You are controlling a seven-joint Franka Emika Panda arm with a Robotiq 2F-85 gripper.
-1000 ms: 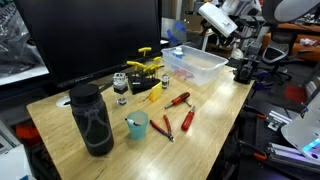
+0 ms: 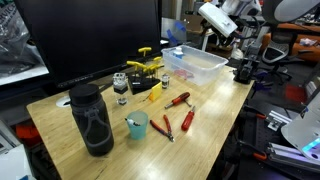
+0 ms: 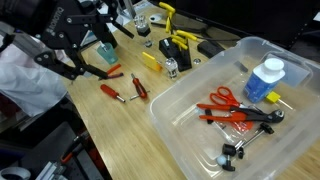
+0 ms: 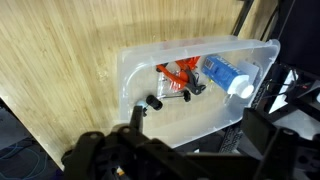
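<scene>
My gripper hangs in the air at the upper right, beside and above the clear plastic bin. It is open, with nothing between its fingers; the wrist view has the gripper spread across the bin below. Inside that bin lie a white bottle with a blue label, red scissors, red-handled pliers, a black tool and a small yellow piece. Exterior view 2 catches the gripper at the upper left.
Left on the wooden table stand a black cylinder and a teal cup. Red-handled tools lie near the middle, with yellow T-handle hex keys behind them. A monitor borders the back. The table's front is bare.
</scene>
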